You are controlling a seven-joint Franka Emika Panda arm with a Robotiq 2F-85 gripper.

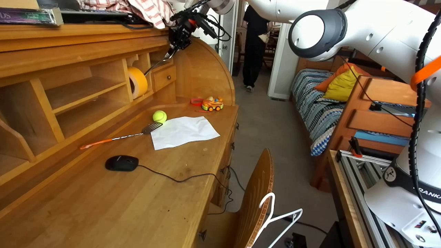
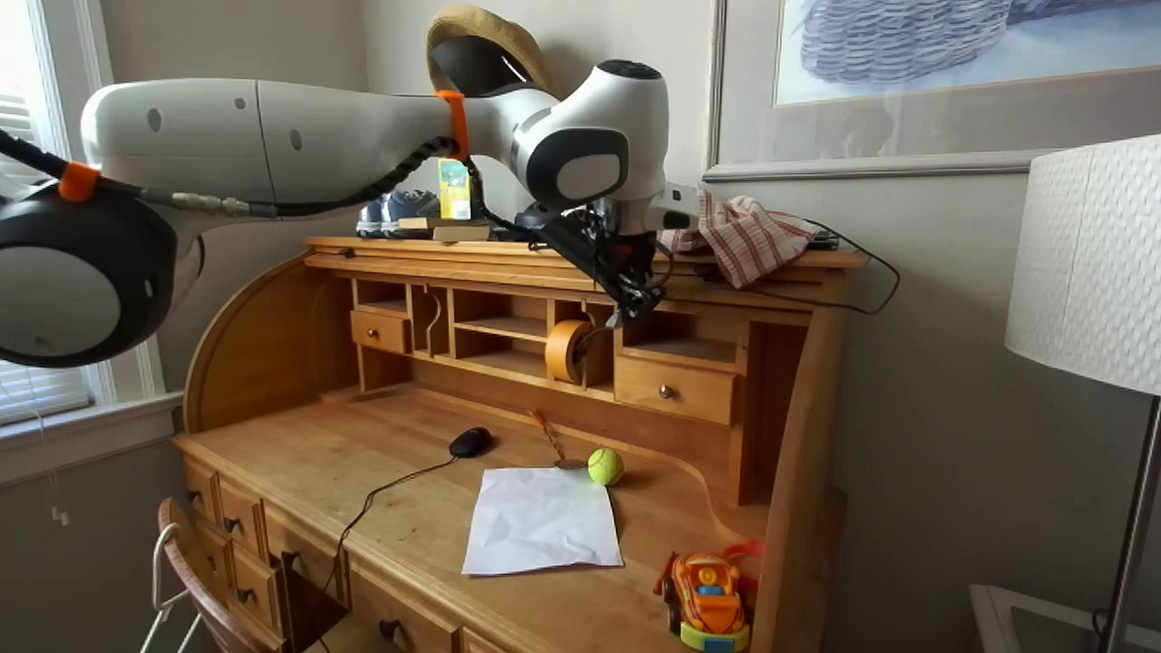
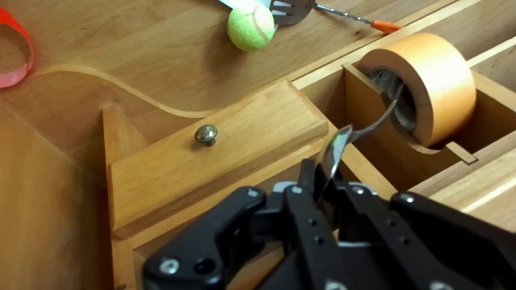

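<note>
A shiny, curved metal utensil is clamped in my gripper, which is shut on it. From the fingers, its thin dark end reaches toward an orange roll of tape. In the wrist view that tip overlaps the roll's hole; whether it is inside or only in front cannot be told. The roll stands on edge in a narrow cubby of the desk hutch, as the second exterior view also shows, with my gripper above and to its right.
Beside the cubby is a small drawer with a metal knob. On the desktop lie a tennis ball, a slotted spatula, white paper, a mouse and a toy car. Wooden dividers hem in the roll.
</note>
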